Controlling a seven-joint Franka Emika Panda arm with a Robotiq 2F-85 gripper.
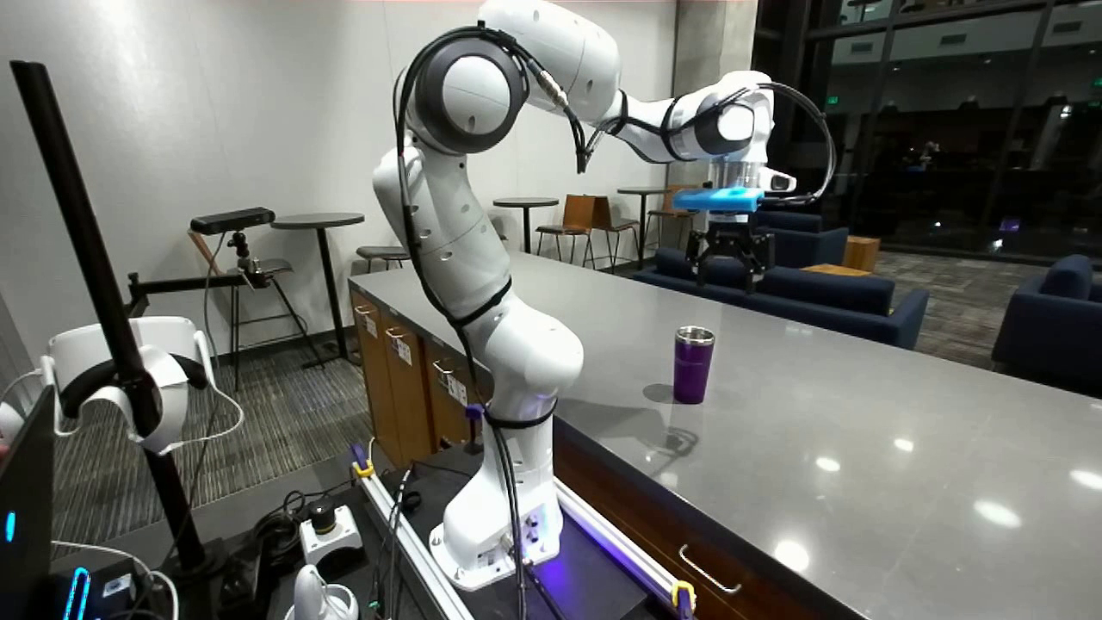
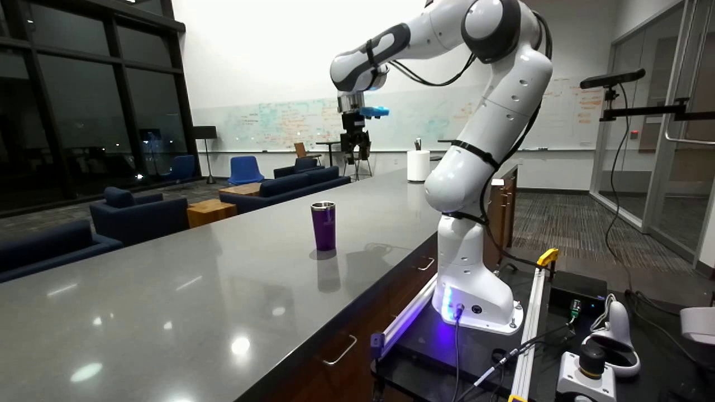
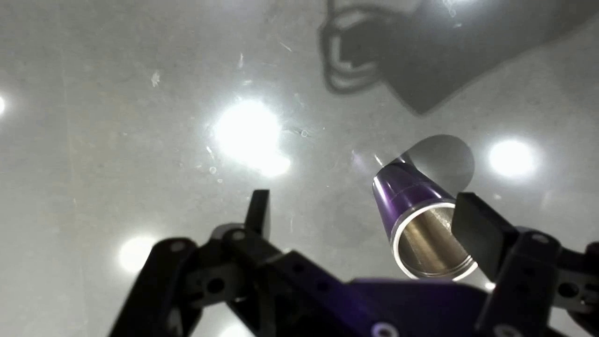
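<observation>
A purple tumbler (image 1: 693, 366) with a steel rim stands upright on the grey counter (image 1: 826, 413), uncovered and looking empty inside. My gripper (image 1: 730, 270) is well above the counter, higher than the tumbler and clear of it. In the second exterior view the tumbler (image 2: 323, 228) stands below and to the left of the gripper (image 2: 356, 153). From the wrist, the gripper shows its fingers wide apart, nothing held. The tumbler's open mouth (image 3: 432, 241) appears near the right finger, which overlaps part of its rim in the picture.
Most of the counter around the tumbler is bare. A white paper towel roll stands farther along the counter. Navy sofas (image 1: 816, 289) are beyond the counter's far edge.
</observation>
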